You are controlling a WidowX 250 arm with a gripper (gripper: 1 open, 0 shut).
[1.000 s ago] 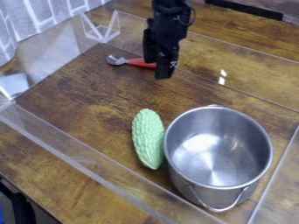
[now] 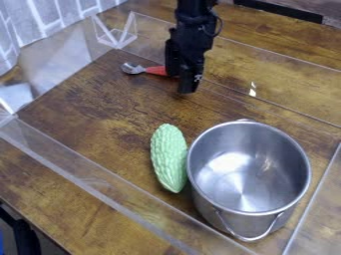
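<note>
My black gripper (image 2: pixel 184 72) hangs at the upper middle of the view, low over the wooden surface. Beside and partly behind it lies a utensil with a red handle (image 2: pixel 158 71) and a pale metal head (image 2: pixel 132 68) to the left. The gripper covers the handle's right end; whether its fingers are open or shut, or touch the handle, I cannot tell.
A green bumpy vegetable (image 2: pixel 170 154) lies near a large steel pot (image 2: pixel 249 177) at the lower right. Clear plastic walls (image 2: pixel 67 184) border the area. The wood at middle left is bare.
The gripper and arm have shifted slightly, the wrist looking a little narrower and nearer the red handle. The utensil, vegetable and pot look unmoved.
</note>
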